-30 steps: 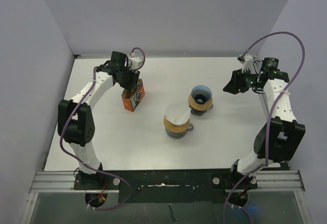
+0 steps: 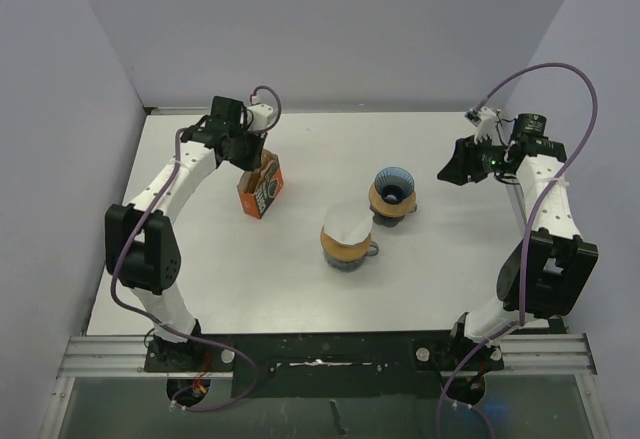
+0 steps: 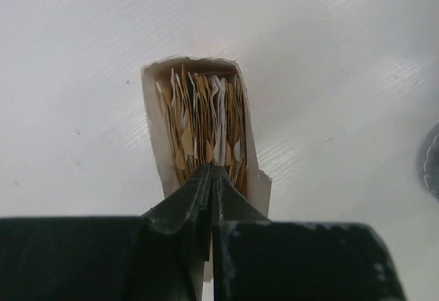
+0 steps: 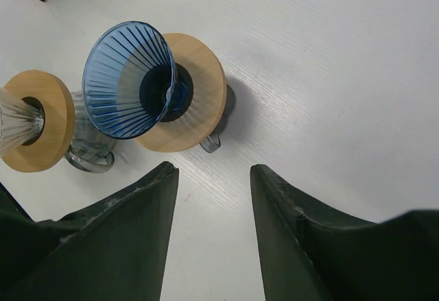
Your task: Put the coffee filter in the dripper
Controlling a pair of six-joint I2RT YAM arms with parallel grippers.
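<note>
Brown and white coffee filters (image 3: pixel 199 119) stand packed on edge inside an open box (image 2: pixel 258 199) at the left of the table. Over the box hangs my left gripper, its fingertips pressed together with no filter between them; the filters lie beyond the tips. A blue ribbed dripper (image 4: pixel 127 81) sits empty on a wooden collar right of the table's middle. A second dripper, clear and with a white filter (image 2: pixel 348 224) in it, stands in front and to its left. My right gripper is open and empty, away to the right of the blue dripper.
Each dripper rests on a wooden collar (image 4: pixel 199 75) over a glass vessel, whose handle (image 2: pixel 372 249) points to the right. Bare white table (image 2: pixel 300 149) lies between the box and the drippers.
My left gripper has closed at the coffee filters in the box without catching any. It has shifted slightly left. The right arm has stayed still.
</note>
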